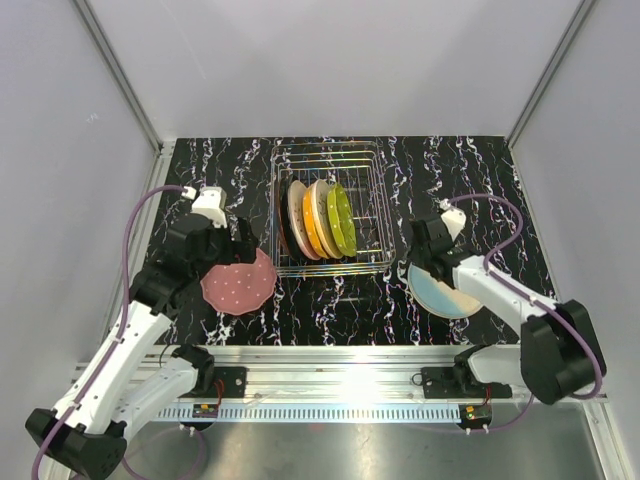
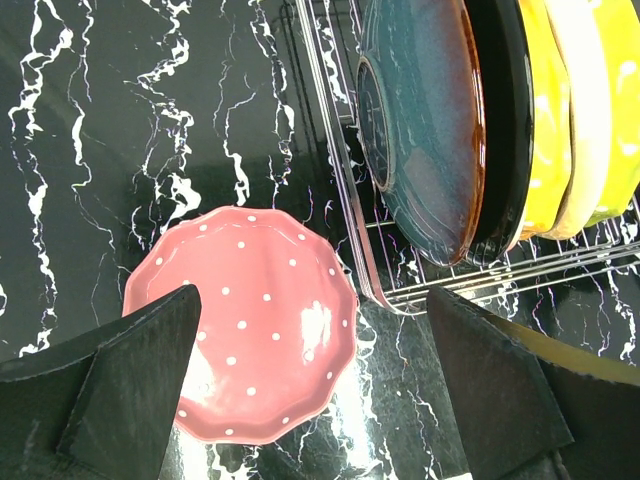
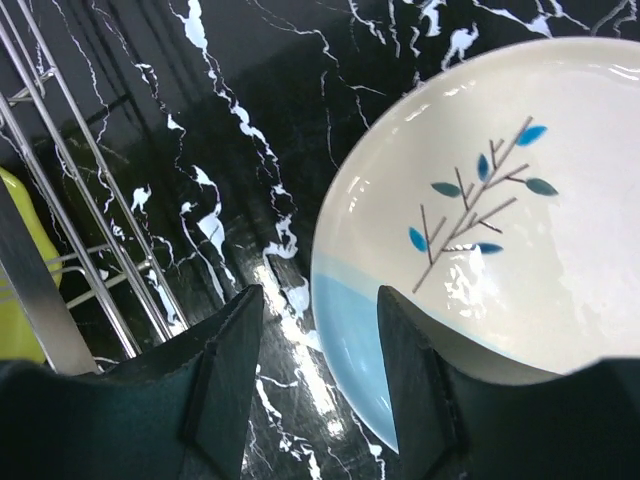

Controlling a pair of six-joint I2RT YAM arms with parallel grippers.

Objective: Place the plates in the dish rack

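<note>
A wire dish rack [image 1: 374,180] holds several upright plates, among them a green one [image 1: 341,215] and a dark blue one [image 2: 420,130]. A pink scalloped plate [image 1: 245,290] lies flat left of the rack. My left gripper hangs open above it, with nothing between its fingers. A cream-and-blue plate [image 3: 470,220] with a leaf pattern lies flat right of the rack. My right gripper is open over that plate's left edge, nothing held.
The black marble counter [image 1: 440,165] is clear behind both loose plates and in front of the rack. Grey walls surround it at back and sides.
</note>
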